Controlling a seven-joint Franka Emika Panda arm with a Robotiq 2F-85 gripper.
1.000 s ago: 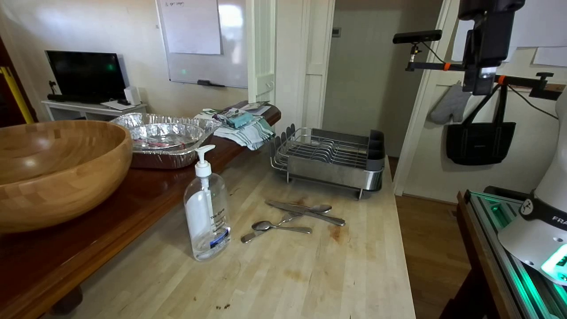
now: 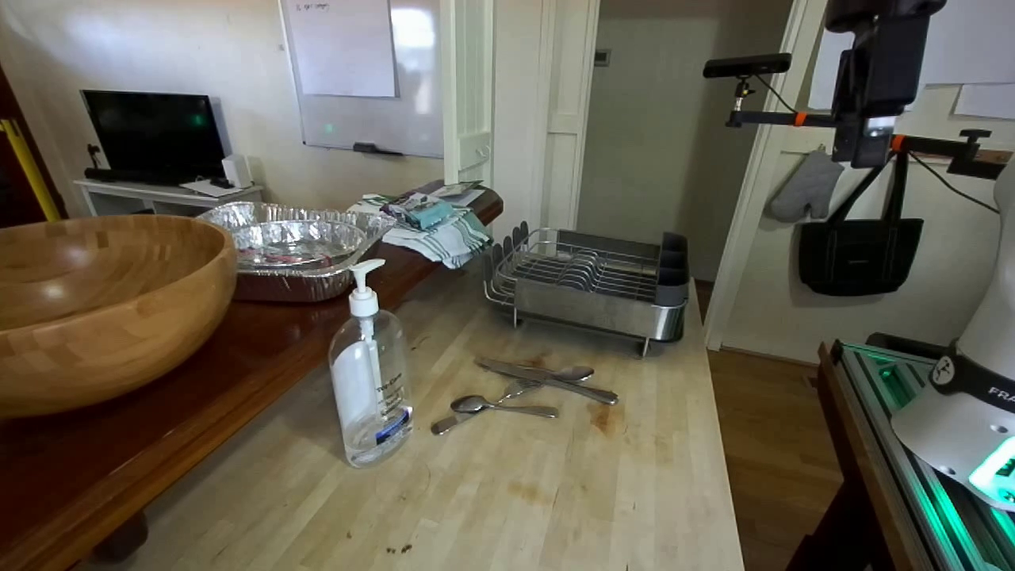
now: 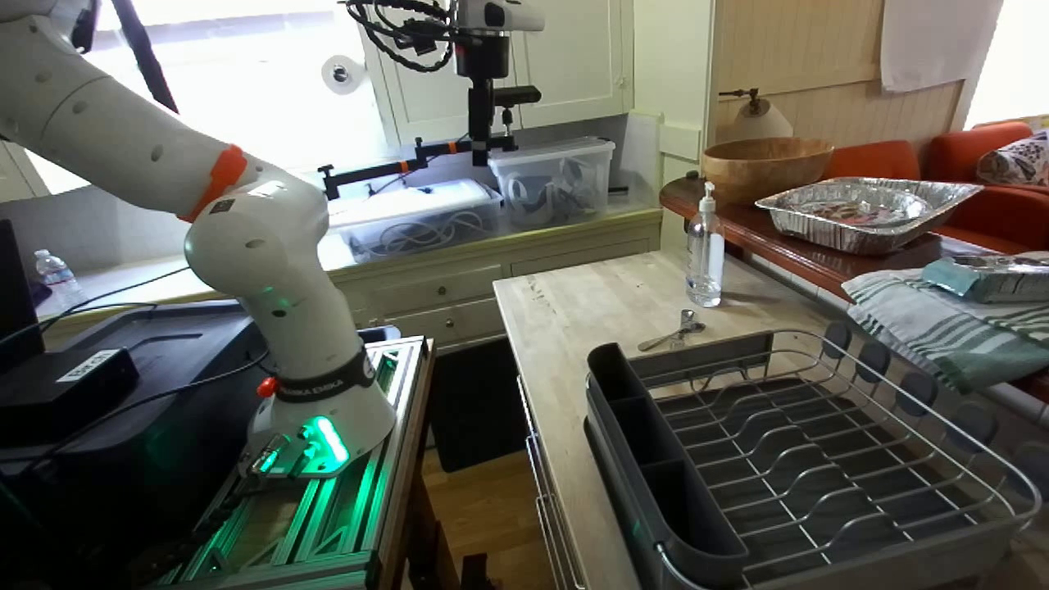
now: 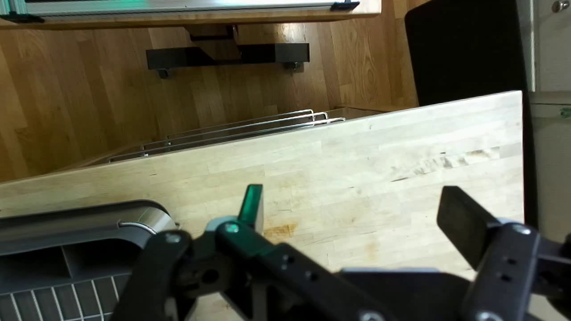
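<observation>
High above the wooden counter (image 2: 533, 485), my gripper stands open in the wrist view. Its two fingers are wide apart, with only bare counter visible beyond the gap. Several pieces of metal cutlery (image 2: 549, 381), spoons and what looks like a knife among them, lie loosely crossed on the counter. Behind them in exterior view 1 is a dish rack (image 2: 580, 309) of wire and grey metal. Dark, empty-looking cutlery compartments (image 3: 654, 447) line one of its sides. The cutlery does not show in the wrist view.
A clear pump bottle (image 2: 373, 404) stands upright near the cutlery. On the darker table alongside are a large wooden bowl (image 2: 114, 309), foil trays (image 2: 295, 247) and striped towels (image 2: 447, 238). The counter's front part is mostly clear, and its edge drops to the floor.
In exterior view 1 my gripper has shifted very slightly to the right. The cutlery, bottle and rack have not moved.
</observation>
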